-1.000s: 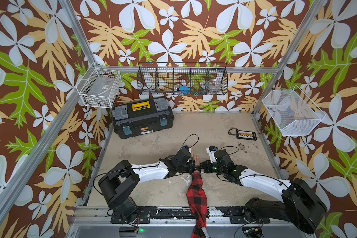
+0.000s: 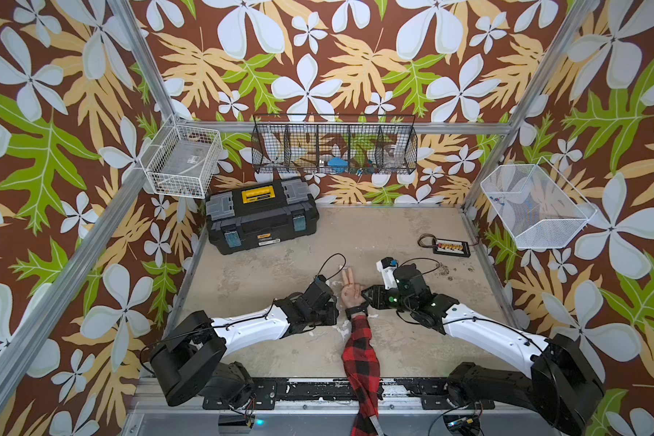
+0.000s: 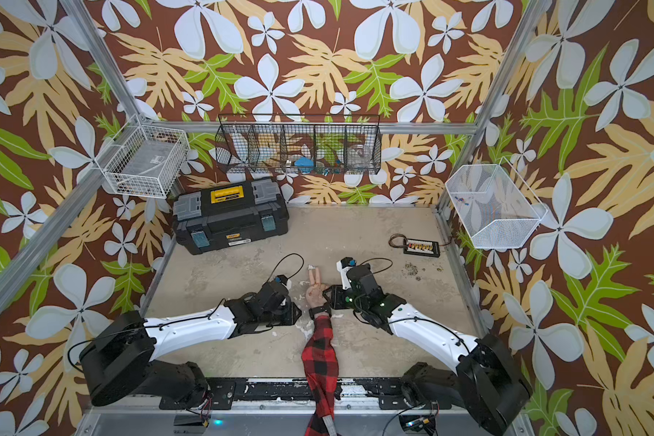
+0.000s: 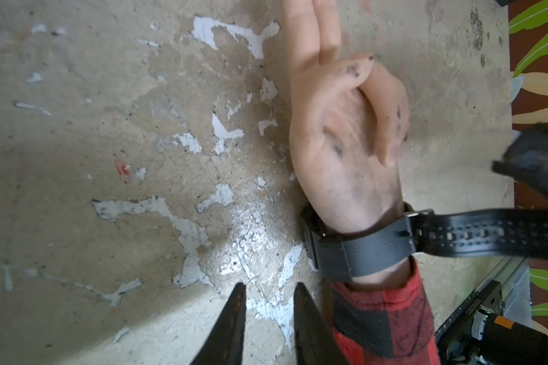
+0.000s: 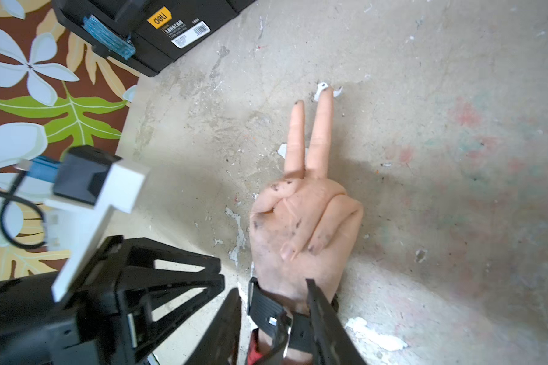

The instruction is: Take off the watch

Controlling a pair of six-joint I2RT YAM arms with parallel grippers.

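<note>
A mannequin hand (image 4: 347,140) in a red-black plaid sleeve (image 4: 377,316) lies palm up on the table, two fingers extended. The black watch (image 4: 371,249) circles its wrist; a long strap end (image 4: 487,231) stretches right from the buckle in the left wrist view. My left gripper (image 2: 332,305) stands left of the wrist, apart from it; its fingertips (image 4: 236,298) show with a gap between them. My right gripper is above the watch from the right, fingertips apart; whether strap is held between them is unclear.
A black toolbox (image 2: 261,218) stands at back left, a power strip (image 2: 450,247) at back right. Wire baskets (image 2: 334,149) hang on the walls. The table around the hand is mostly clear.
My left gripper has backed away leftward from the wrist, uncovering the hand. My right arm has shifted slightly up.
</note>
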